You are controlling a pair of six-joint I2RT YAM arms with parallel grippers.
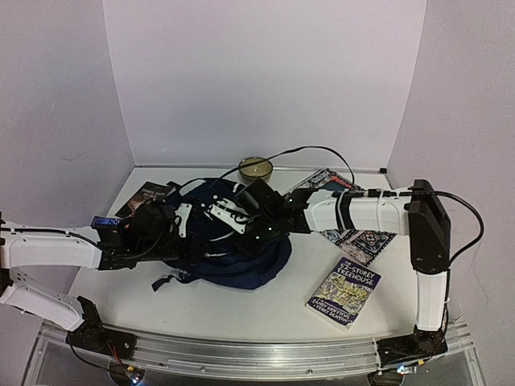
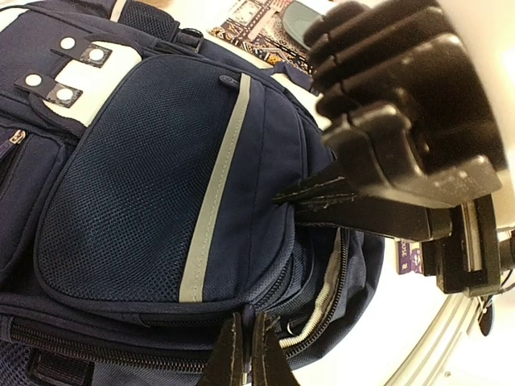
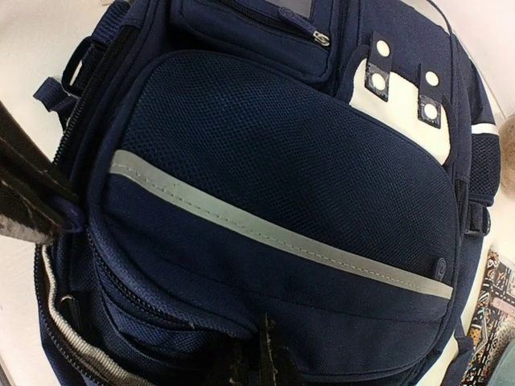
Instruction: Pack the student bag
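A navy backpack [image 1: 257, 273] lies on the table with its front up, mostly covered by both arms in the top view. Its mesh front pocket [image 2: 153, 177] has a grey stripe, and a side zipper [image 2: 342, 265] stands partly open along the lower edge. At that zipper line, my left gripper is shut on a small purple zipper pull [image 3: 68, 213]. My right gripper is pressed to the front pocket's lower edge, its fingers close together and apparently pinching the fabric there.
The 52-Storey Treehouse book [image 1: 344, 292] lies at the front right. Behind it is a patterned cloth [image 1: 362, 244]. A bowl [image 1: 256, 169] stands at the back. A dark book [image 1: 146, 197] and a blue item [image 1: 105, 222] are left of the bag. The front middle is clear.
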